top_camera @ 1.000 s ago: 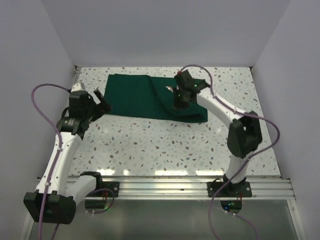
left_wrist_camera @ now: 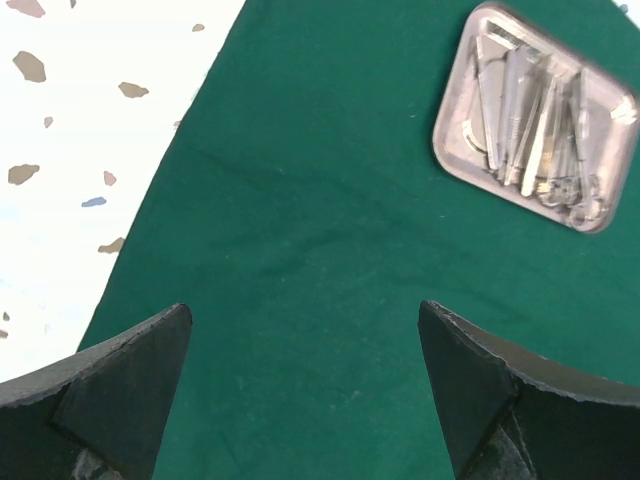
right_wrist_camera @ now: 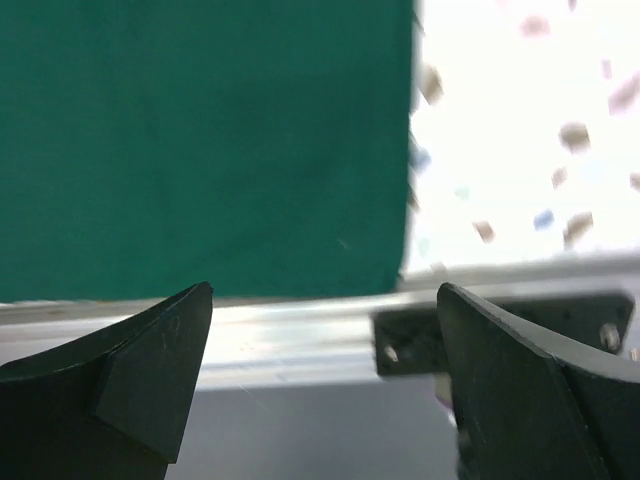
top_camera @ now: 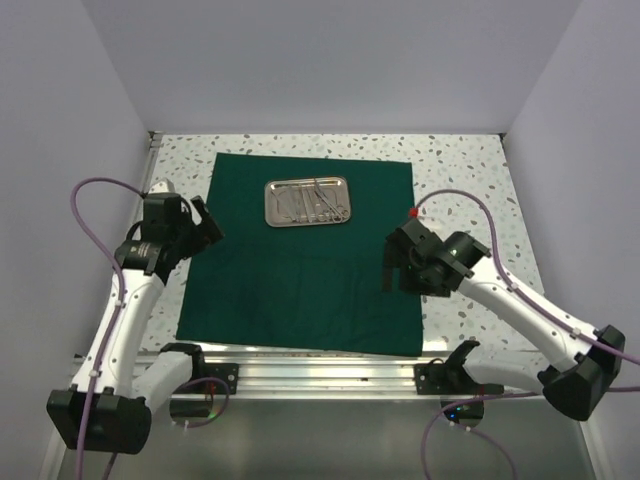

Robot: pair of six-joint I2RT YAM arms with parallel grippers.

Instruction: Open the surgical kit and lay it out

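The green cloth [top_camera: 290, 290] lies spread out over much of the speckled table, its front edge reaching the metal rail. On its back part rests a shallow metal tray [top_camera: 272, 207] holding several thin metal instruments [left_wrist_camera: 540, 135], scissors-like ones among them. Over the cloth's left edge my left gripper [top_camera: 203, 225] stands open, apart from the tray; bare cloth shows below its fingers [left_wrist_camera: 130, 390]. Above the cloth's front right part, my right gripper [top_camera: 405, 275] is open, nothing held between its fingers.
Strips of bare speckled table [top_camera: 470, 190] run along the left, right and back of the cloth. A metal rail [top_camera: 320, 365] borders the front, with dark arm mounts on it. Grey walls rise at the back and sides.
The cloth's front flap has been drawn forward to the rail, uncovering the tray. My right gripper came forward with it, let go, and shifted right. The left arm moved slightly.
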